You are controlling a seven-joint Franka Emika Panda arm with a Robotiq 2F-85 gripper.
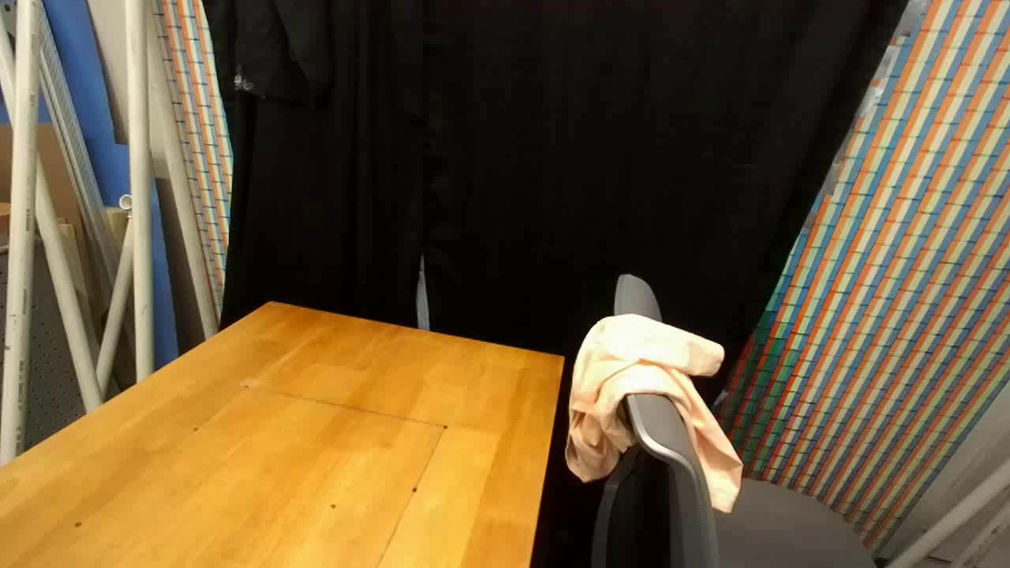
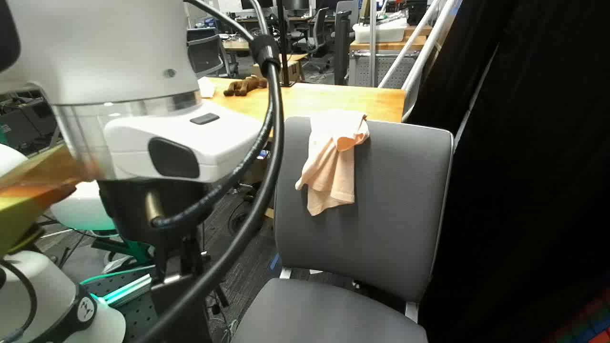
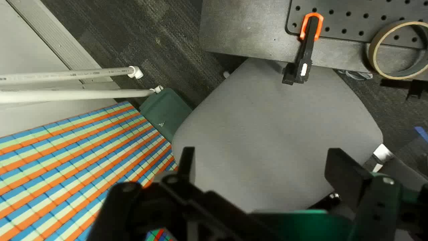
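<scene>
Over the top of the chair's backrest (image 2: 400, 188) hangs a peach cloth (image 2: 334, 166), its folds falling on both sides, as exterior view 1 also shows the cloth (image 1: 625, 379). My gripper is open above the grey chair seat (image 3: 269, 120), its two dark fingers wide apart with nothing between them. The cloth does not appear in the wrist view. In exterior view 2 the arm stands to the left of the chair, and the fingertips cannot be made out there.
A wooden table (image 1: 379, 426) with a brown plush toy and a white item on it stands behind the backrest. Close to the seat are a grey metal table edge (image 3: 244, 36) with a clamp (image 3: 307, 48) and a tape roll (image 3: 377, 52). Black curtain (image 2: 532, 171) borders the chair. Cables (image 2: 274, 143) hang along the arm.
</scene>
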